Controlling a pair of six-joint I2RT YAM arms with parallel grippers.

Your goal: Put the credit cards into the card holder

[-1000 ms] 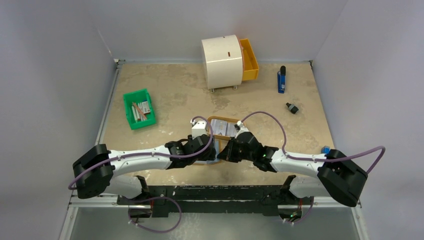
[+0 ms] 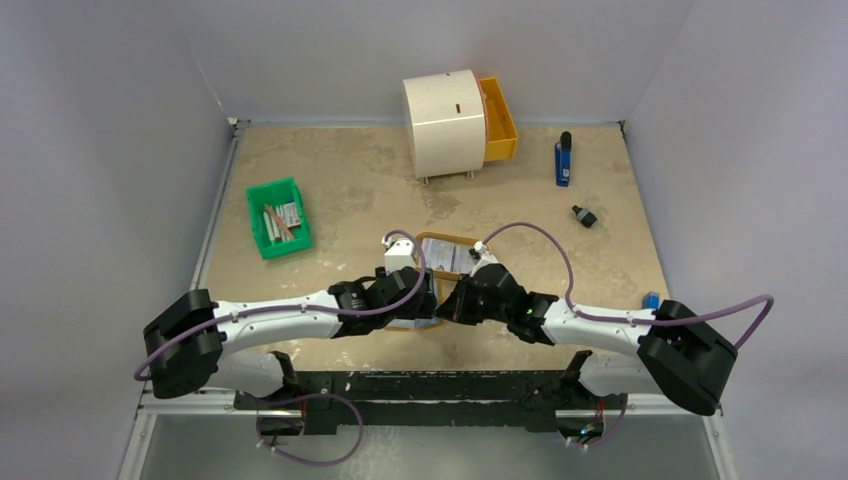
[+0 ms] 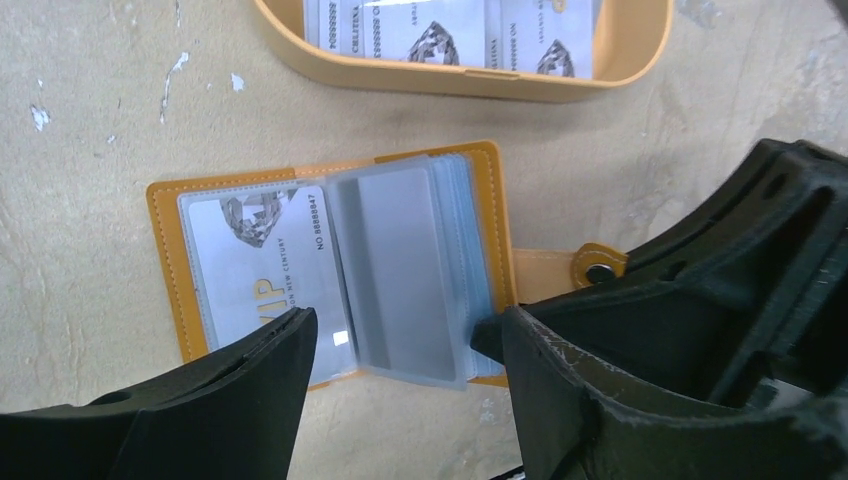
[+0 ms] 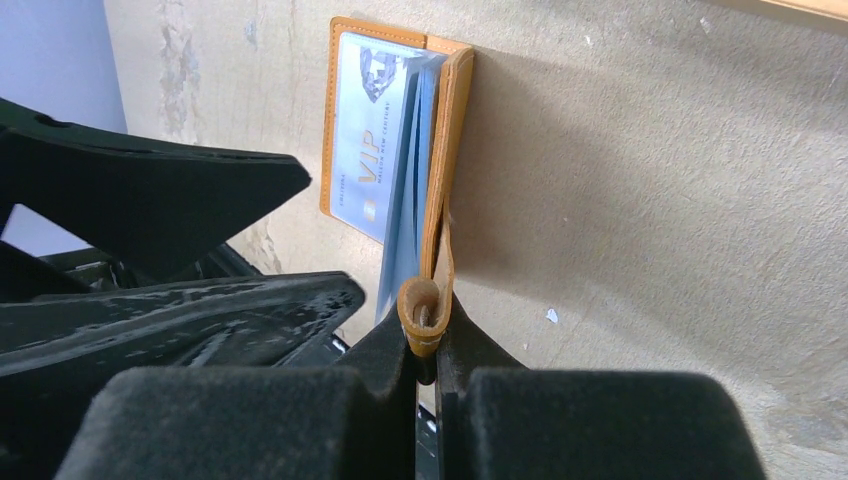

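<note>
An open tan card holder (image 3: 167,240) lies on the table with a VIP card (image 3: 262,262) on one side and clear sleeves (image 3: 400,260) beside it. My left gripper hangs open over it, nothing clearly between its fingers. My right gripper is shut on the holder's strap, at the edge with the snap, seen in the left wrist view too. More cards (image 3: 412,30) sit in a tan tray (image 3: 390,80) behind the holder. In the top view both grippers largely hide the holder.
A green bin (image 2: 262,244) with small items stands left, a white drum with yellow tray (image 2: 443,130) at the back. A blue tool (image 2: 563,165) and a dark object (image 2: 585,215) lie at the right. The table's middle behind the tray is clear.
The right arm looks unchanged.
</note>
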